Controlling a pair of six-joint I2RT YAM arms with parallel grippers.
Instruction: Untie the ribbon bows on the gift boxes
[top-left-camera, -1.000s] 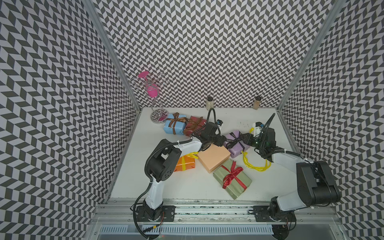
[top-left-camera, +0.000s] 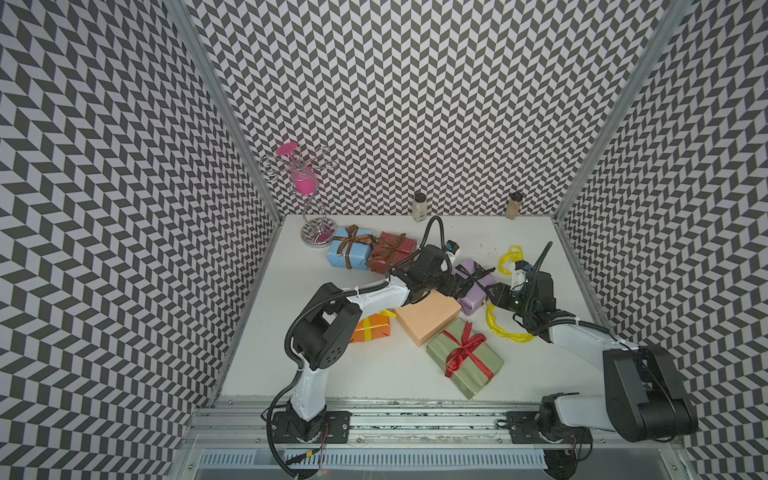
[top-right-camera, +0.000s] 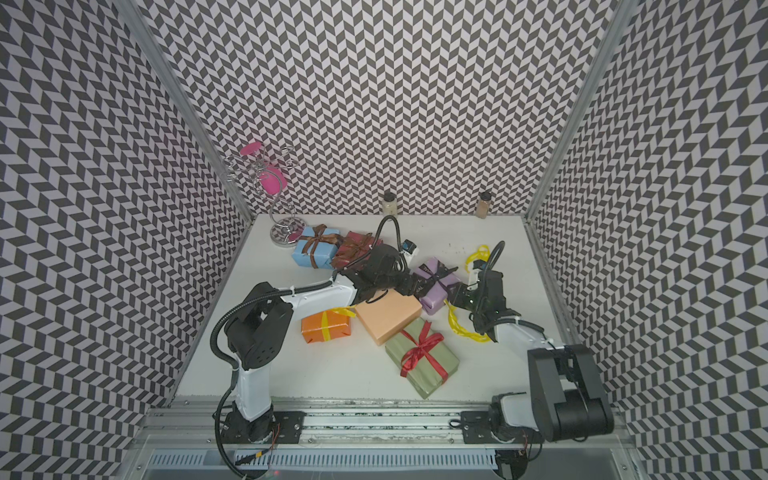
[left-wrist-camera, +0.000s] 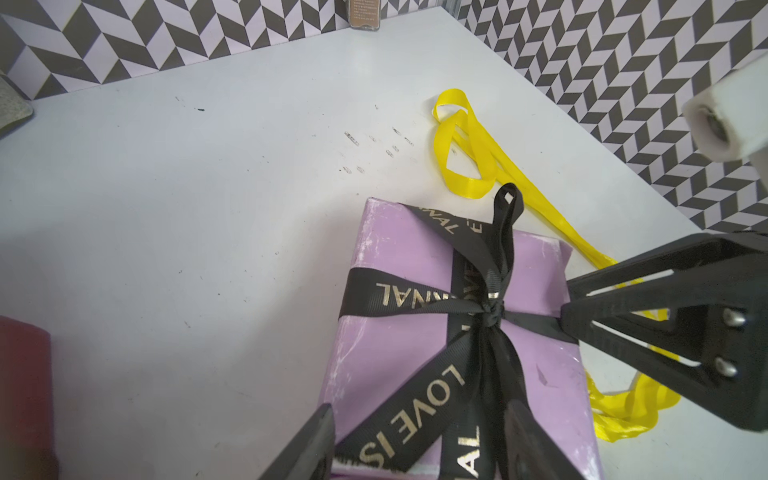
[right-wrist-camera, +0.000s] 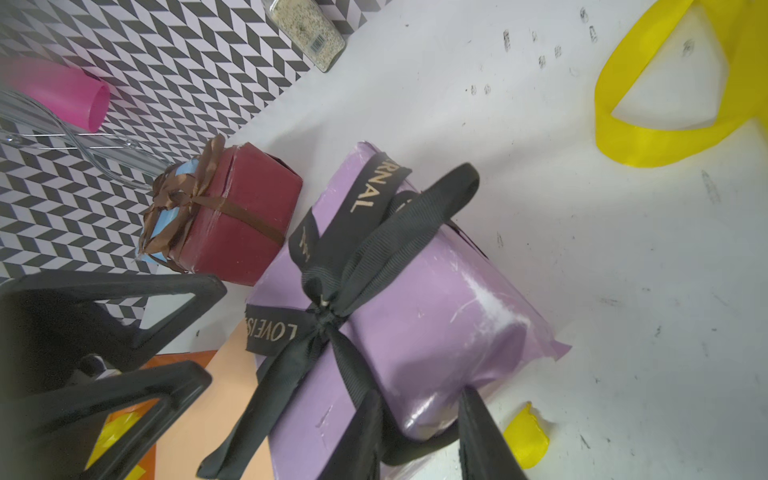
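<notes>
The purple gift box (left-wrist-camera: 384, 344) carries a black printed ribbon, its knot (left-wrist-camera: 490, 312) tied on top with one loop standing up at the back and loose tails towards the front. My left gripper is part open over the near side of the box, a strip of ribbon lying below and between its fingers. From the right, my right gripper is shut on the black ribbon (right-wrist-camera: 404, 444) at the box's edge. The green box (top-left-camera: 440, 350) has a red bow (top-left-camera: 465, 349). Brown ribbon is tied round the blue box (top-left-camera: 337, 257) and dark red box (top-left-camera: 405, 246).
A bare peach box (top-left-camera: 428, 316) sits under the left arm, beside an orange box (top-left-camera: 376, 332) with yellow ribbon. Loose yellow ribbon (top-left-camera: 512, 337) lies near the right gripper. A metal stand (top-left-camera: 318, 232) and two bottles (top-left-camera: 419, 209) are at the back.
The left gripper has moved right, over the purple box. The right arm shifted slightly outward and towards the front. The purple box stays roughly in place, and the black ribbon on top has shifted.
</notes>
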